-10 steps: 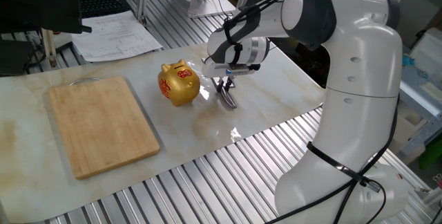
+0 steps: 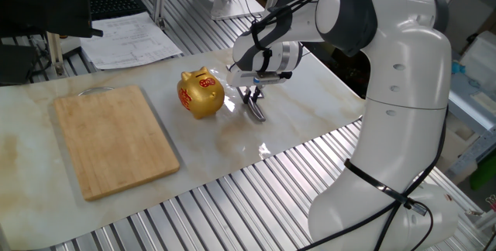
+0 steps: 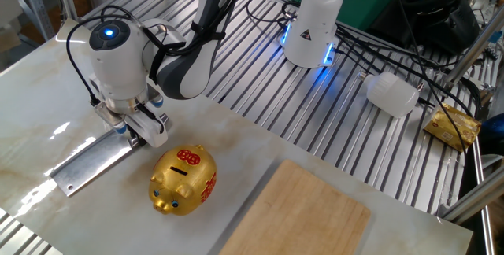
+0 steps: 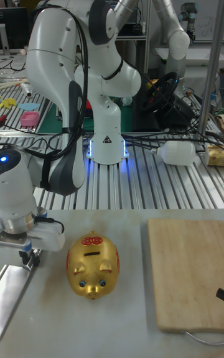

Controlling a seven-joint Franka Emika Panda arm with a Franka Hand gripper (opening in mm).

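Observation:
My gripper point(image 2: 252, 96) points down at the tabletop, right of the golden piggy bank point(image 2: 201, 94) in exterior view 1. A flat metal blade point(image 3: 98, 160) with a small hole at its far corner reaches out from beneath the gripper point(image 3: 138, 135) in exterior view 2. What looks like its curved, shiny handle point(image 2: 256, 112) shows below the fingers in exterior view 1. The fingertips are at this tool, but small and partly covered, so whether they are closed on it is unclear. The piggy bank stands upright, apart from the gripper.
A wooden cutting board point(image 2: 115, 142) with a wire handle lies on the far side of the piggy bank from my gripper. Papers point(image 2: 128, 40) lie behind on the slatted table. Bare tabletop point(image 2: 209, 146) shows in front of the piggy bank.

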